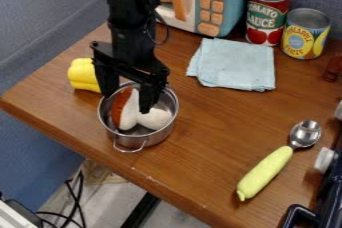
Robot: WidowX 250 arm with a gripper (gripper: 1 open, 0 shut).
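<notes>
My black gripper (130,87) hangs over a steel pot (156,132) near the left-front of the wooden table, its lower end reaching down into the pot. Inside lie a white item (151,118) and a reddish-orange one (119,106). The fingertips are dark and overlap these items, so I cannot tell whether they are open or shut on anything. A yellow object (82,74) sits behind the pot on the left, partly hidden by the arm.
A folded light-blue cloth (233,65), two cans (266,17) and a toy microwave (214,2) stand at the back. A yellow-handled spoon (267,169) lies at the right. The table's middle is clear.
</notes>
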